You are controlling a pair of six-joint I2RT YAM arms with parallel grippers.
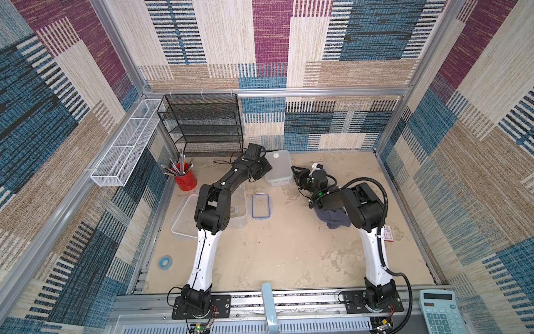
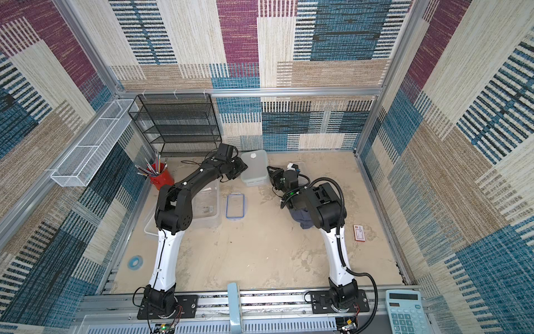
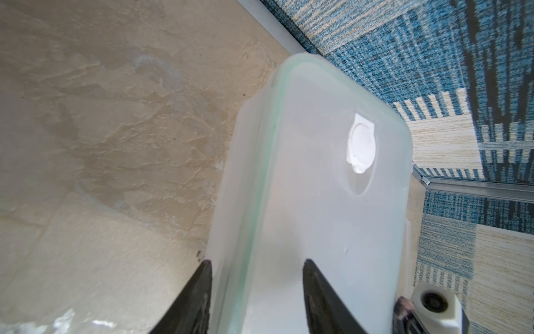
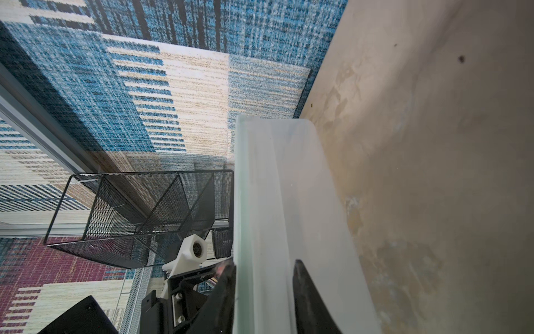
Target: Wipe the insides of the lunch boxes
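A lidded translucent box (image 1: 278, 164) with a white tab on its lid stands at the back middle. My left gripper is at its left side, fingers apart around the near edge of the lid, as far as the left wrist view shows. My right gripper is at the box's right side, fingers apart over its rim. An open box (image 2: 210, 217) and a blue-rimmed piece (image 1: 261, 216) lie front-left of it. A dark grey cloth (image 1: 333, 219) lies partly under the right arm.
A black mesh rack (image 1: 200, 122) stands at back left, beside a red pen cup (image 1: 186, 181). A blue tape roll (image 1: 165, 262) and a small red-and-white packet (image 2: 358, 233) lie near the sides. The front middle is clear.
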